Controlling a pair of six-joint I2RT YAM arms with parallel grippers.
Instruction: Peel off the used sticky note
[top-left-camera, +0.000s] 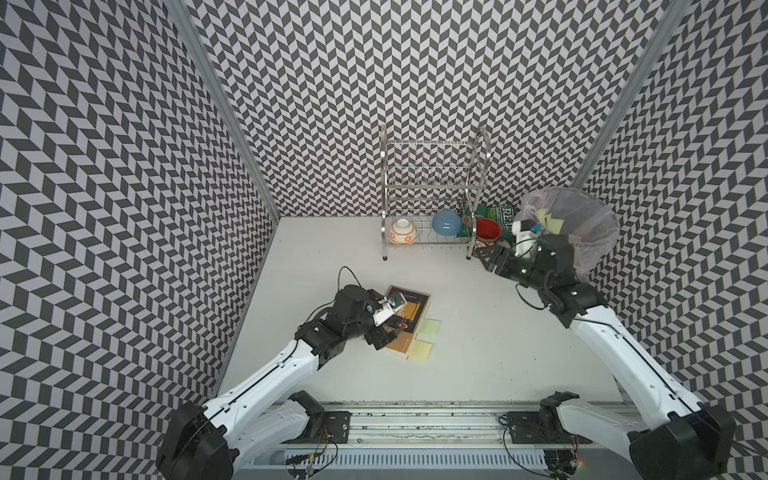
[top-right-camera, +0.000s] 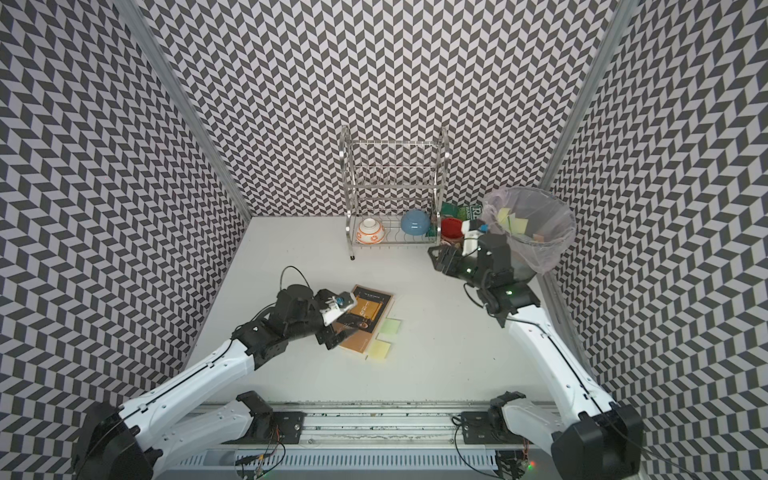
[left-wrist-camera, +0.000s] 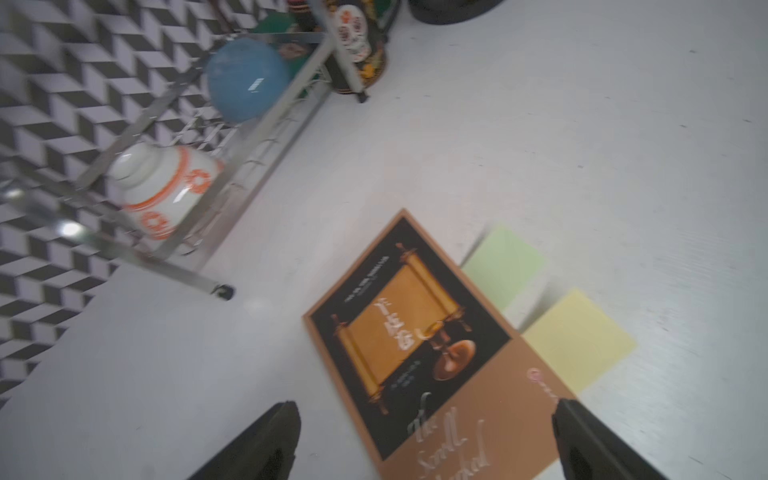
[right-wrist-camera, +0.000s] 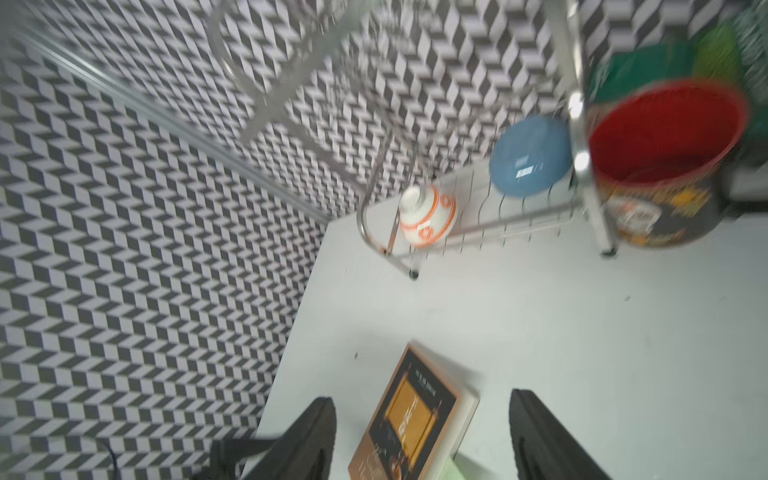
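Observation:
A dark-and-brown book (left-wrist-camera: 400, 320) lies flat on the white table, its cover closed. From its right edge stick out a green sticky note (left-wrist-camera: 505, 264) and a yellow sticky note (left-wrist-camera: 582, 336). My left gripper is open over the book's left and lower part, nothing between its fingers. Away to the right, between the rack and the bin, my right gripper hangs in the air with its fingers apart and empty. The waste bin (top-right-camera: 544, 256) at the back right has a clear liner with several yellow notes inside.
A metal rack (top-left-camera: 428, 185) at the back holds a white-and-orange bowl (top-left-camera: 402, 233) and a blue bowl (top-left-camera: 446, 223). Right of it stands a red-lined mug (right-wrist-camera: 668, 152), beside a green bag (top-left-camera: 504, 214). The table's front right is clear.

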